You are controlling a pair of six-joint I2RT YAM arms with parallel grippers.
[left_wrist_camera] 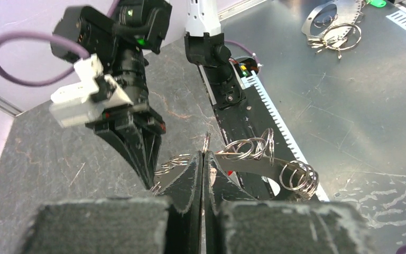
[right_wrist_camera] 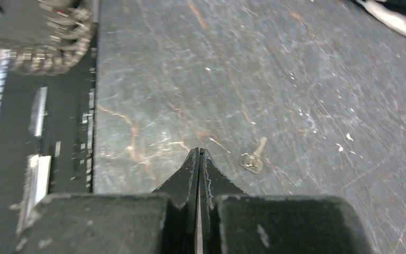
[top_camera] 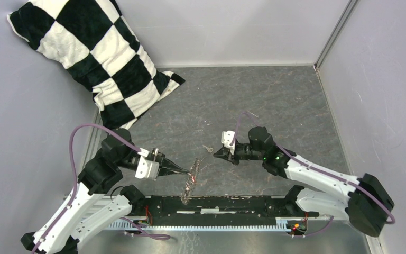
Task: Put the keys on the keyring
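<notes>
The key with its small ring (right_wrist_camera: 252, 161) lies flat on the grey stone-look floor. My right gripper is shut with nothing between its fingers; in the right wrist view the key is outside them, to their right. From above, the key (top_camera: 208, 149) appears just off the right gripper's tips (top_camera: 215, 155). My left gripper is shut on the keyring, a large metal hoop strung with small wire rings (left_wrist_camera: 251, 147). Seen from the top, this keyring (top_camera: 191, 182) hangs from the left gripper (top_camera: 190, 172).
A black-and-white checkered cushion (top_camera: 95, 47) fills the back left corner. A dark rail with a toothed white strip (top_camera: 206, 228) runs along the front. Walls close in left and right. Bare floor (top_camera: 254, 90) stretches out behind the right arm.
</notes>
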